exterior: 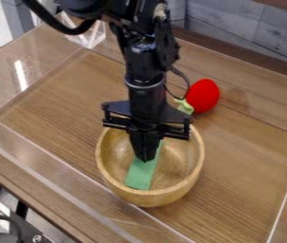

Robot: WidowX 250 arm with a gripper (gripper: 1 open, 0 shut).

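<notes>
My gripper (146, 150) reaches down into a tan bowl (174, 185) in the middle front of the view, its tip over a green flat object (141, 174) lying inside. The fingertips are dark and partly merge with the arm, and look shut; I cannot see anything held between them.
A red object (203, 95) with a pale green part lies behind the bowl on the right. A clear plastic item stands at the back left. The wooden table (248, 161) is free to the right and left of the bowl, with a wall at the back right.
</notes>
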